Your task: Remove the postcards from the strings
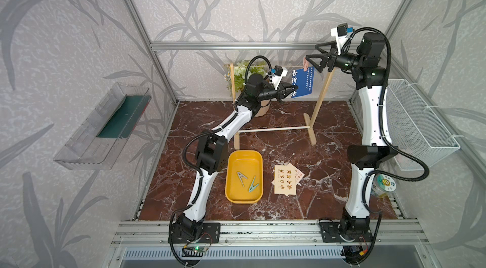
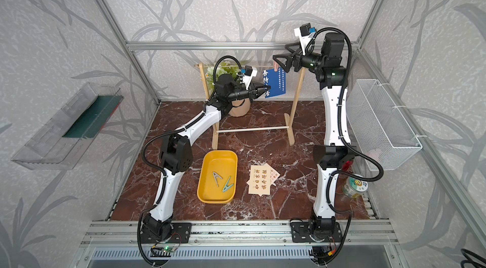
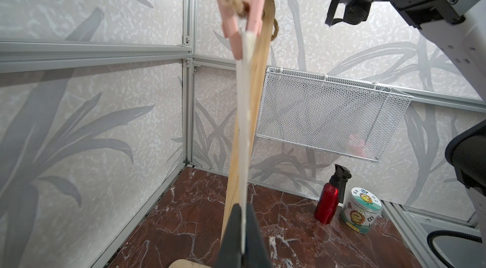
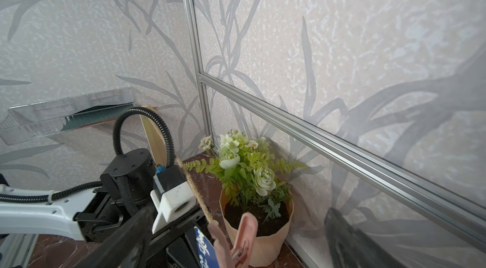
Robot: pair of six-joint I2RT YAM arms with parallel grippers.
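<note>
The blue postcard [image 1: 306,80] hangs under the string, held at the top by a pink clip [image 1: 305,63]. My left gripper [image 1: 292,87] is shut on the card's left edge. In the left wrist view the card appears edge-on, a thin white strip [image 3: 244,116] running down between the fingers. My right gripper [image 1: 314,63] stands open near the clip. In the right wrist view the pink clip [image 4: 245,237] shows low between the spread fingers, with the string [image 4: 195,187] leading to it. Removed postcards [image 1: 285,178] lie stacked on the table.
A yellow tray [image 1: 244,198] with two clips is at the front. The wooden frame's posts [image 1: 322,96] stand either side of the card. A flower pot [image 4: 263,247] is behind; a white mesh basket [image 1: 420,116] is at the right wall.
</note>
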